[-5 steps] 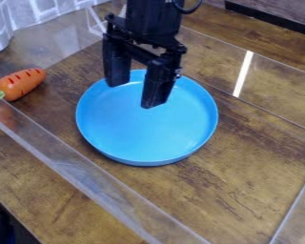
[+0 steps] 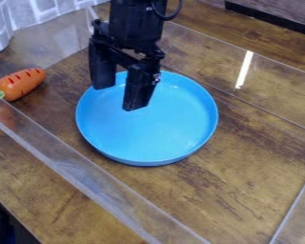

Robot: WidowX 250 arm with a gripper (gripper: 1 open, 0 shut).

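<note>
My black gripper (image 2: 125,76) hangs over the back left part of a blue plate (image 2: 148,129), its two fingers apart with nothing visible between them. An orange toy carrot (image 2: 23,82) with a green top lies to the left of the plate on the wooden table, apart from it.
Bare wooden table (image 2: 232,191) spreads to the right and front of the plate. A clear strip runs diagonally along the lower left, and something pale and transparent sits in the top left corner.
My gripper has shifted a little to the left and slightly downward in view. The plate and carrot have not moved.
</note>
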